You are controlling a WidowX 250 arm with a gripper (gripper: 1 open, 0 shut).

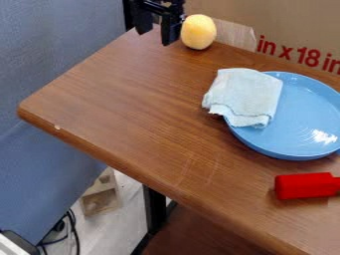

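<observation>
My black gripper (157, 22) is at the top of the view, over the back left end of the wooden table, just left of a yellow rounded object (198, 32); it is too small and dark to tell whether it is open or shut. A pale folded cloth (242, 95) lies on the left part of a blue plate (305, 129) at the right. A red object (305, 185), cut off by the right edge, lies on the table in front of the plate.
The wooden tabletop (133, 110) is clear across its left and middle. A cardboard box (292, 30) stands behind it. The table's left edge drops to the floor, where cables and a small wooden piece lie.
</observation>
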